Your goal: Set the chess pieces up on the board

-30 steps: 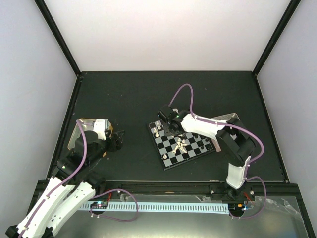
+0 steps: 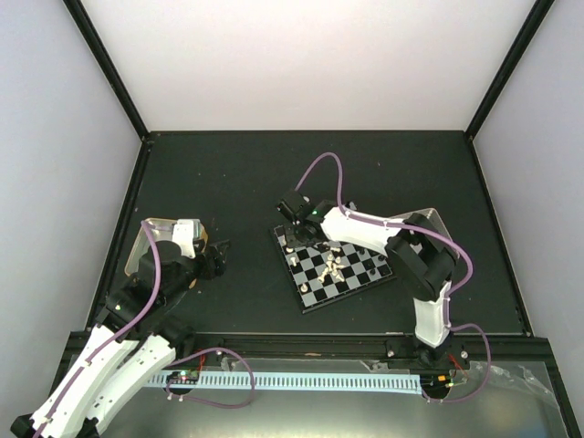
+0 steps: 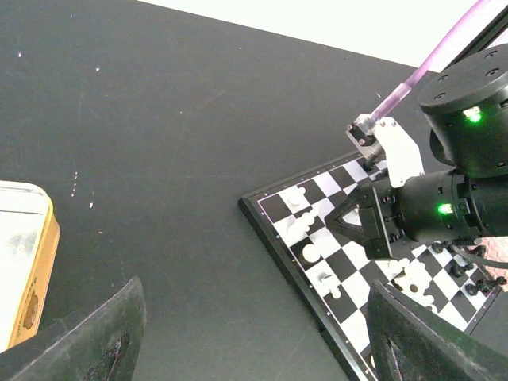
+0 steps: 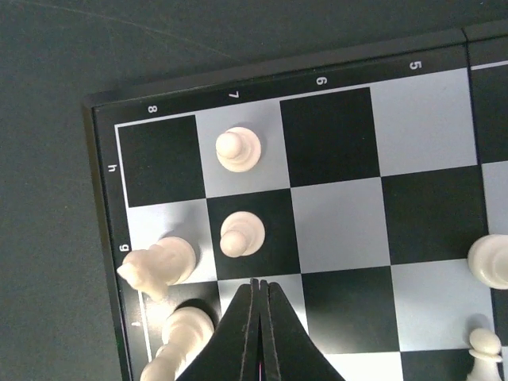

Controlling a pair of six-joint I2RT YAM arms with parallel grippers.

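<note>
The chessboard (image 2: 319, 297) lies mid-table, holding white and black pieces. In the right wrist view, white pawns stand at h7 (image 4: 238, 149) and g7 (image 4: 242, 234); other white pieces (image 4: 157, 266) stand along the left edge and at right. My right gripper is shut, nothing between its fingers, over the board beside these pieces. A loose cluster of white pieces (image 2: 330, 269) sits on the board's middle; black pieces (image 3: 474, 288) are at its right side. My left gripper is open and empty, left of the board above the table.
A wooden-edged box (image 3: 36, 270) sits under the left arm. Another container (image 2: 433, 219) is at the right, partly behind the right arm. The back and middle-left of the table are clear.
My right gripper and arm have shifted slightly leftward over the board. The left arm has not moved.
</note>
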